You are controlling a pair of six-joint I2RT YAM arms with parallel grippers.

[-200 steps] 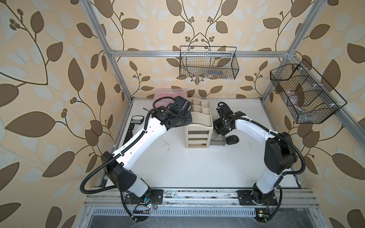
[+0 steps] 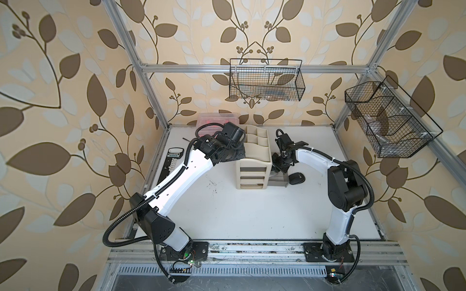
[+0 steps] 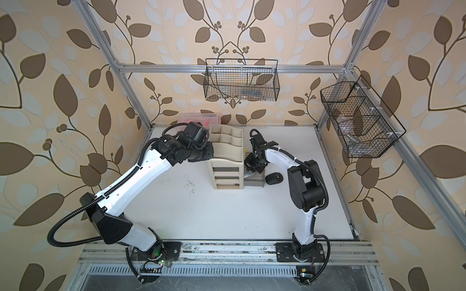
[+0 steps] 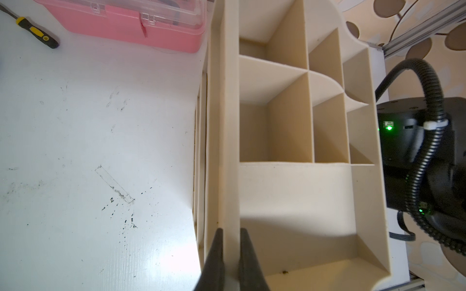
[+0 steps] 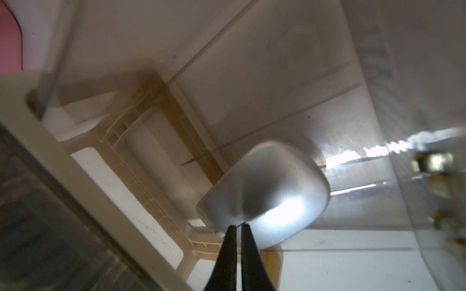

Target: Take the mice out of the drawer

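A beige organizer (image 2: 255, 154) stands mid-table with its grey drawer (image 2: 278, 180) pulled out on the right side. A silvery-white mouse (image 5: 271, 189) lies inside that drawer. At the mouse's near edge, my right gripper is shut; nothing shows between its fingers, and whether the tips touch the mouse I cannot tell. A black mouse (image 2: 296, 178) rests on the table, just right of the drawer. My left gripper is shut across the top edge of the organizer's left side wall (image 4: 228, 121), a finger on either side.
The drawer's clear wall (image 5: 388, 97) and the organizer's frame (image 5: 87, 194) sit close around my right gripper. A pink box (image 4: 131, 24) and a screwdriver (image 4: 38, 33) lie behind left, a keyboard (image 2: 170, 162) at the left edge. The front table is clear.
My right arm has shifted slightly to the left, its elbow moving inward while the gripper stays by the drawer. The left arm, organizer and black mouse look unchanged.
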